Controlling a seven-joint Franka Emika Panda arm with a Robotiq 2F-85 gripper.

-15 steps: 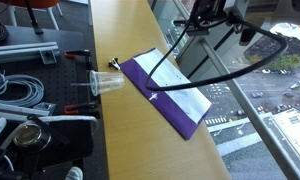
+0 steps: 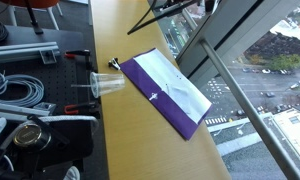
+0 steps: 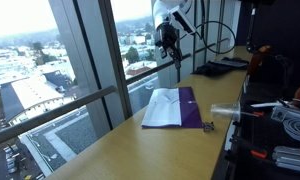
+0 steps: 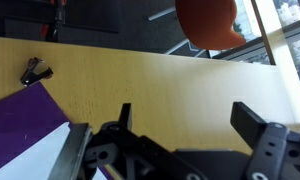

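On the wooden table [image 2: 150, 145] lies a flat purple and white sheet or cloth [image 2: 175, 88]; its white part faces the window. A small dark metallic object [image 2: 117, 63] is just off its corner, and appears in the wrist view as a small black piece [image 4: 35, 72]. Close by, a clear plastic cup [image 2: 106, 83] lies on its side at the table's edge. My gripper is open, its fingers wide apart with only bare table seen between them. In exterior view 2 the gripper [image 3: 176, 62] hangs above the table, beyond the sheet.
Tall windows [image 3: 50, 60] with a metal rail run along one side of the table. Opposite stands a dark cart [image 2: 50, 75] with coiled cables and tools. An orange chair [image 4: 210, 20] is past the table edge in the wrist view. The table's near stretch is bare.
The arm and its loop of black cable, which hung over the sheet, have moved up toward the top of exterior view 1, uncovering the sheet. The objects on the table have not moved.
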